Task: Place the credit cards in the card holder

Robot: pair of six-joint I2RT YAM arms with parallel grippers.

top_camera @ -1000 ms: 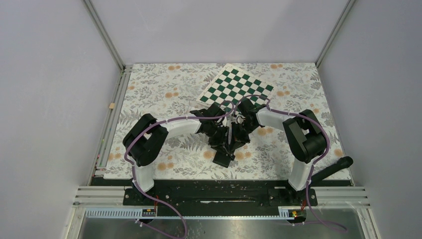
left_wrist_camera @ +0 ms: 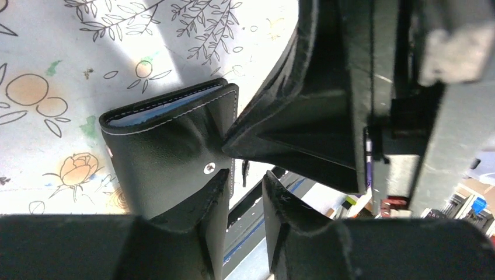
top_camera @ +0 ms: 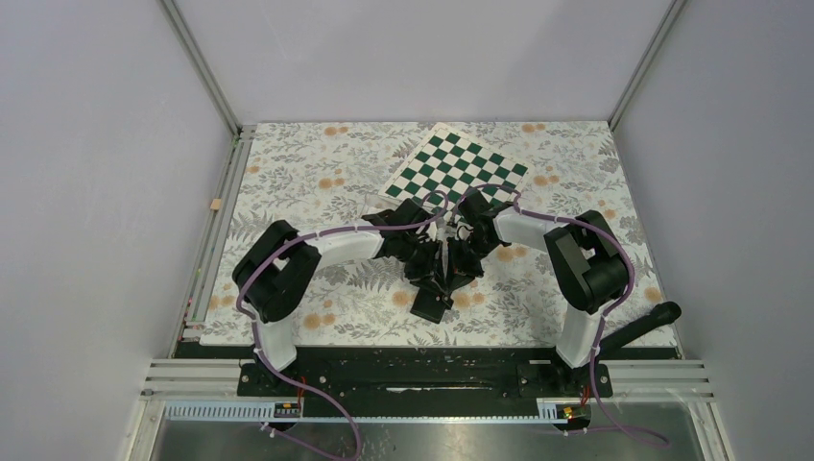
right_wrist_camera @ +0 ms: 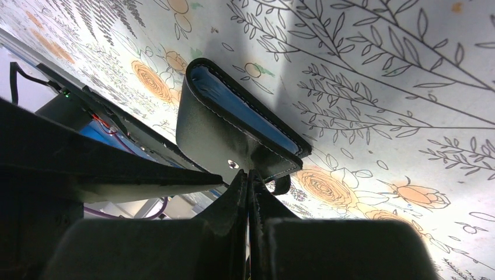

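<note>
The black card holder (left_wrist_camera: 169, 146) lies on the patterned cloth near the front edge. A blue layer (right_wrist_camera: 245, 114) shows in its open slot; whether that is a card or lining I cannot tell. No loose card is visible. My left gripper is partly open over the holder's snap side, a small gap between its fingertips. My right gripper is shut, its tips at the holder's edge by the snap (right_wrist_camera: 233, 164); nothing clearly shows between them. From above, both grippers hide part of the holder.
A green-and-white checkered board (top_camera: 459, 163) lies at the back centre. A black cylinder (top_camera: 648, 325) rests at the front right. My two grippers are very close together; the left side of the cloth is clear.
The left arm has shifted very slightly, its gripper staying over the holder. My right arm and the holder look unmoved.
</note>
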